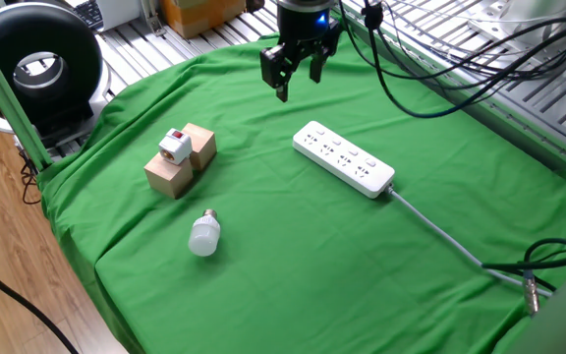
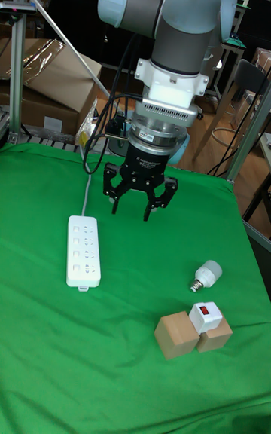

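My gripper (image 1: 300, 88) hangs in the air beyond the white power strip, its black fingers apart and nothing between them. Exterior view 3 also shows the gripper (image 2: 131, 216) pointing down with a gap between its tips. The power strip (image 1: 343, 158) lies flat on the green cloth, socket side up. A white socket adapter with a red switch (image 1: 175, 146) rests on top of two wooden blocks (image 1: 169, 177). On the cloth beside them, a white light bulb (image 1: 204, 236) lies on its side, metal base showing.
The strip's grey cable (image 1: 440, 234) runs over the cloth to the right edge in exterior view 1. Black cables (image 1: 401, 98) loop beside the arm. Bare green cloth (image 1: 293, 265) lies between bulb and strip.
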